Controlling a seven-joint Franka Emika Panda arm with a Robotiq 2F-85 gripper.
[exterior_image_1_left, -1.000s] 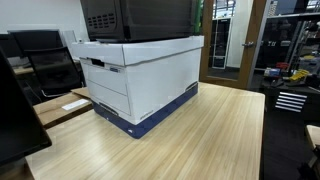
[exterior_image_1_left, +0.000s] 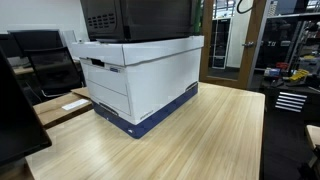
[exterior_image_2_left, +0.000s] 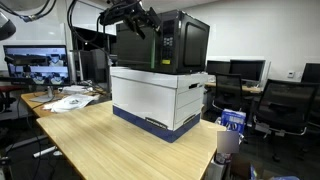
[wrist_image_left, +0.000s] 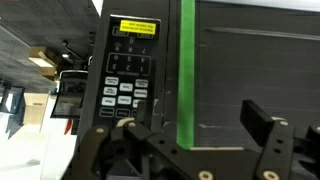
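A black microwave (exterior_image_2_left: 185, 45) sits on white boxes, its front facing the arm. In the wrist view its keypad panel (wrist_image_left: 127, 75) with a yellow label lies left of a vertical green strip (wrist_image_left: 187, 75), and the dark door (wrist_image_left: 260, 70) is to the right. My gripper is open, one finger on each side of the strip's lower part, with nothing visibly clamped. From the second exterior view, the gripper (exterior_image_2_left: 150, 20) is at the upper front of the microwave; whether it touches cannot be told.
White boxes (exterior_image_2_left: 150, 95) on a blue base (exterior_image_2_left: 150, 127) carry the microwave. The wooden table (exterior_image_1_left: 170, 135) is clear in front of them. Office chairs (exterior_image_2_left: 285, 110) and a white paper-like item with a blue box (exterior_image_2_left: 230, 130) stand beyond the table.
A dark curved piece, likely part of the arm or its cable, now shows at the top edge of the first exterior view. The microwave and boxes have not moved.
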